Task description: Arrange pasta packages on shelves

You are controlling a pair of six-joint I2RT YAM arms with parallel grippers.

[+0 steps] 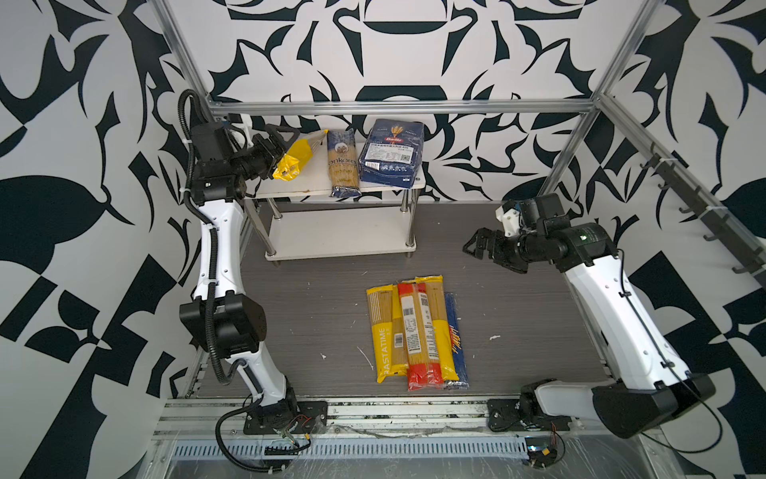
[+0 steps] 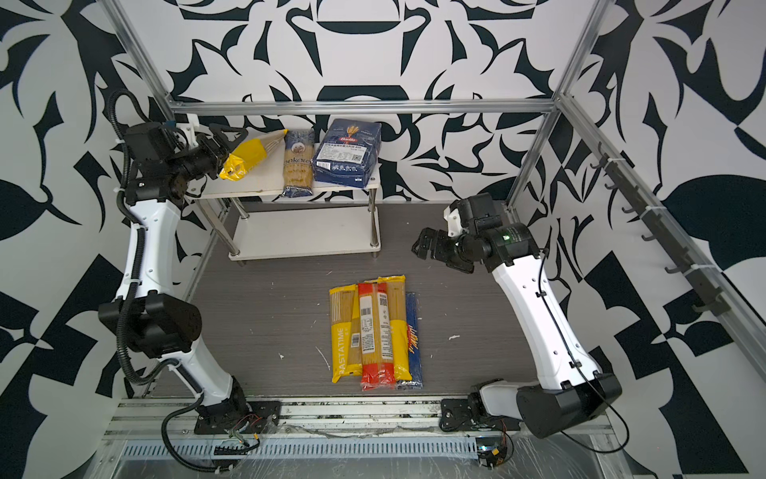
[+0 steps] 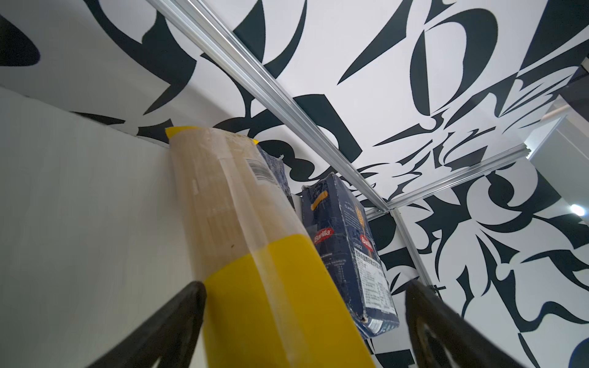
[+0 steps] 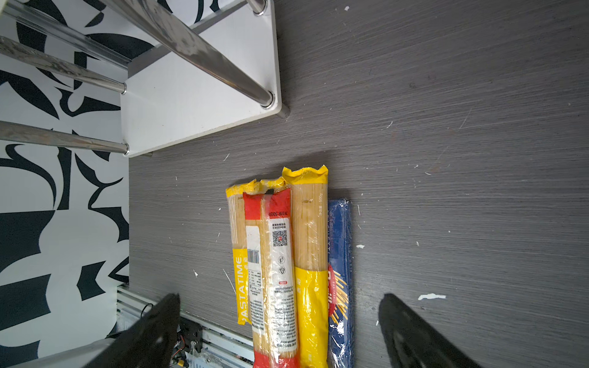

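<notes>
On the upper shelf (image 1: 267,188), a yellow pasta package (image 1: 297,157) lies at the left, beside a brown pasta bag (image 1: 344,163) and a blue pasta package (image 1: 391,151). My open left gripper (image 1: 275,147) is at the yellow package, which fills much of the left wrist view between blurred fingertips. On the floor lie several long packages: yellow (image 1: 381,327), red-ended (image 1: 419,335) and blue (image 1: 457,343). My open right gripper (image 1: 478,246) hangs above the floor to their upper right, empty.
The lower shelf (image 1: 339,231) is bare. The dark floor (image 1: 518,319) is clear around the package pile. Patterned walls and metal rails surround the space.
</notes>
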